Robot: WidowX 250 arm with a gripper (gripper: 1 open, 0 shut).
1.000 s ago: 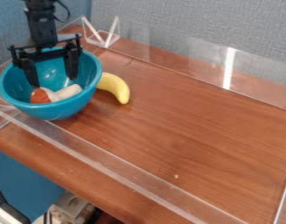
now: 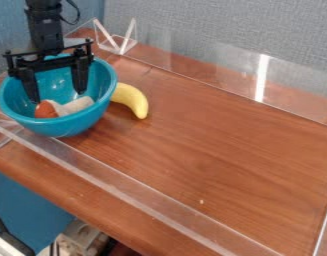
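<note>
The black gripper (image 2: pixel 52 80) is lowered into the back of a teal bowl (image 2: pixel 66 120) on the left of the table, its fingers spread apart. In the bowl lie a red-orange round item (image 2: pixel 46 109) and a pale, whitish item (image 2: pixel 75 104). Whether the left finger touches the red item is unclear. A yellow banana (image 2: pixel 134 100) lies on the wood just right of the bowl.
The wooden table (image 2: pixel 219 160) is clear across the middle and right. Clear low panels run along its edges, with clear triangular brackets at the left. A grey textured wall (image 2: pixel 246 40) stands behind.
The gripper is now shifted a little. The bowl and banana look unmoved.
</note>
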